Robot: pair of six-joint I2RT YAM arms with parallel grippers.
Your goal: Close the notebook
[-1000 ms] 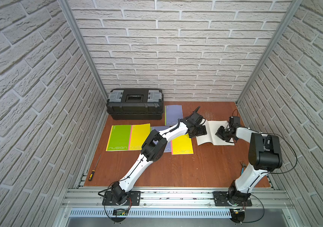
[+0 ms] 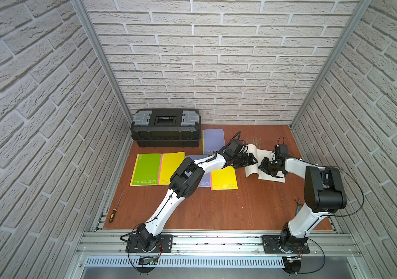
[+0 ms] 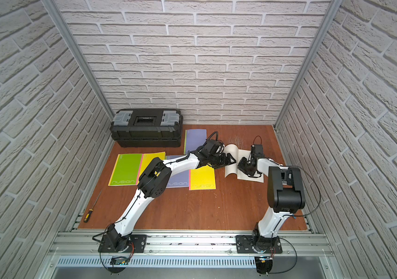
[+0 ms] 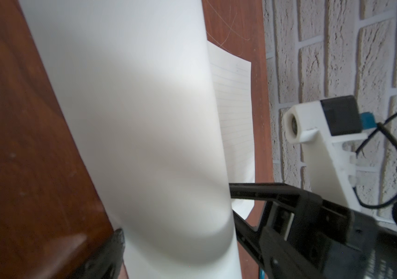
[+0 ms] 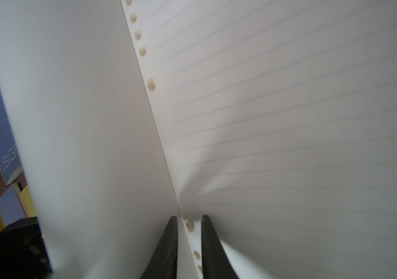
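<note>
The notebook (image 2: 268,175) lies open at the table's right side, its right lined page (image 5: 277,111) flat. Its left part (image 4: 152,116) curls up in a tall white roll. My left gripper (image 2: 249,160) is open at that raised part; in the left wrist view one dark finger (image 4: 112,253) shows at the roll's lower left edge. My right gripper hangs low over the spine, fingertips close together with a narrow gap; I cannot tell whether paper is pinched there. In the left wrist view its fingers (image 4: 259,189) reach the curled sheet's right side.
Several green, yellow and purple notebooks (image 2: 147,169) cover the left and middle of the table. A black toolbox (image 2: 166,130) stands at the back left. A screwdriver (image 2: 112,216) lies front left, and pliers (image 2: 298,207) lie front right. The front middle of the table is clear.
My right gripper has moved left towards the spine. The notebook's left part has risen from nearly flat into a curl, its left edge shifting right. The left gripper has barely moved.
</note>
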